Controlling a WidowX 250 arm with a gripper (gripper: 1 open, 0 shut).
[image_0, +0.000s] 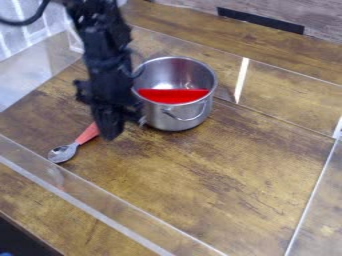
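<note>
My black gripper (110, 112) hangs at the left of the steel pot, low over a red-handled spoon (64, 151) that lies on the wooden table. The spoon's metal end points toward the lower left, and part of its handle is hidden by the gripper. The steel pot (179, 113) has a red piece (171, 96) inside. The fingertips are blurred; I cannot see anything held between them.
The wooden table (221, 190) is bare to the right of and in front of the pot. Clear panels border the area on the left, front and right, and a wood-grain board with a black strip is at the back.
</note>
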